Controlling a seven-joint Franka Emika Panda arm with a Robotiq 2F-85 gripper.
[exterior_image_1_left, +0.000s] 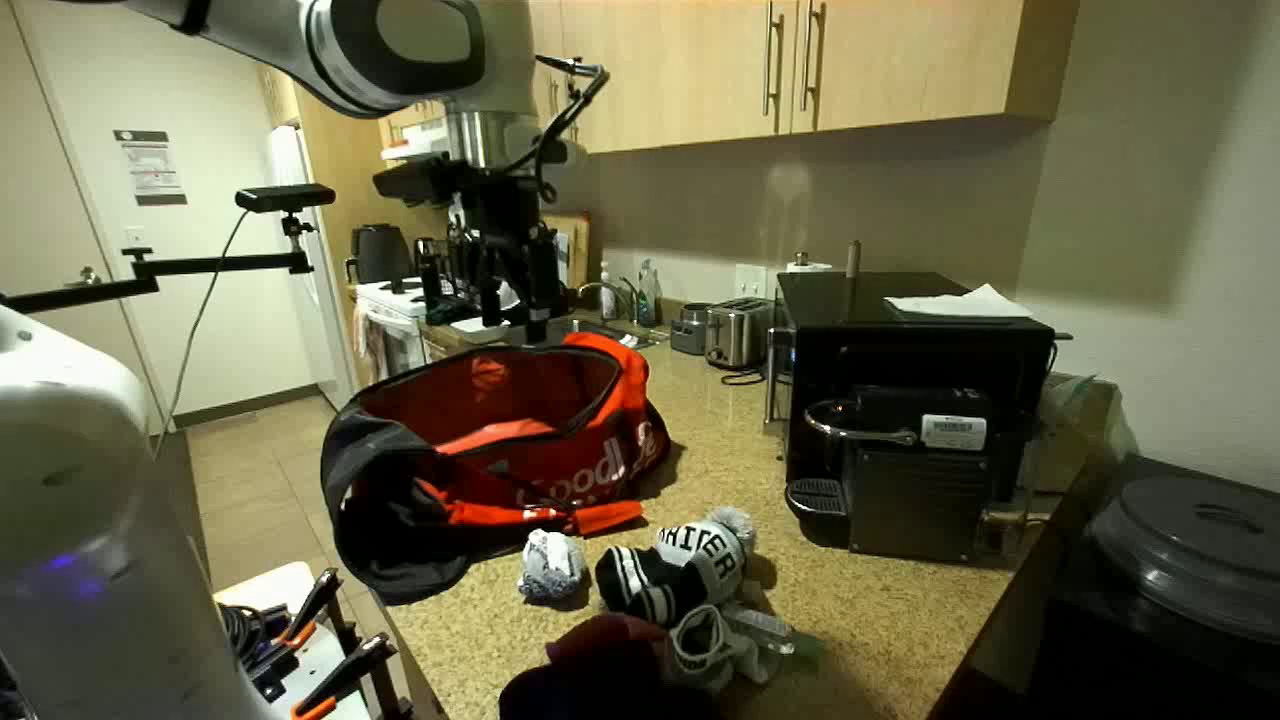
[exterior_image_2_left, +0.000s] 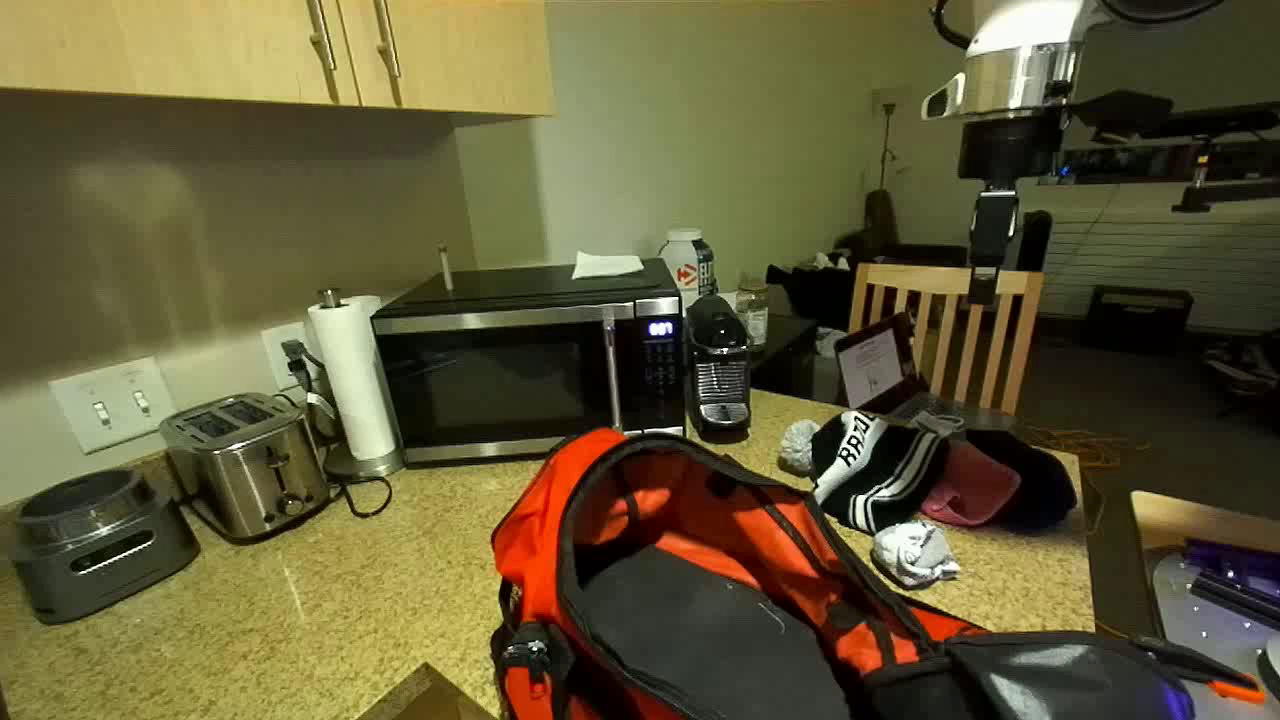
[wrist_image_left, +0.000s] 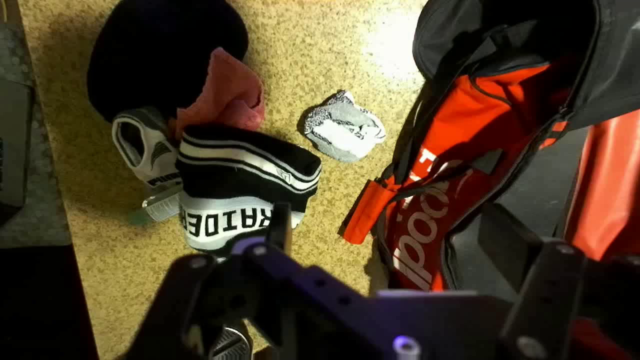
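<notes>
A red and black duffel bag (exterior_image_1_left: 528, 462) lies unzipped on the counter, its grey inside bare in the second exterior view. Above it hangs my gripper (exterior_image_1_left: 513, 314), open and empty; in the wrist view its fingers (wrist_image_left: 279, 231) stand wide apart. Beside the bag is a balled grey-and-white sock (wrist_image_left: 345, 129). Farther from the bag lie a black-and-white knit hat with a pompom (wrist_image_left: 240, 180), a pink cloth (wrist_image_left: 231, 96), a black cap-like item (wrist_image_left: 165, 54) and a grey-white shoe or sock (wrist_image_left: 141, 144), all bunched together.
A clear plastic bottle (exterior_image_1_left: 758, 626) lies by the pile. The microwave (exterior_image_2_left: 516, 372), coffee machine (exterior_image_2_left: 720, 372), paper towel roll (exterior_image_2_left: 356, 378) and toaster (exterior_image_2_left: 246, 468) line the wall. Bare counter (exterior_image_2_left: 324, 600) spreads between toaster and bag.
</notes>
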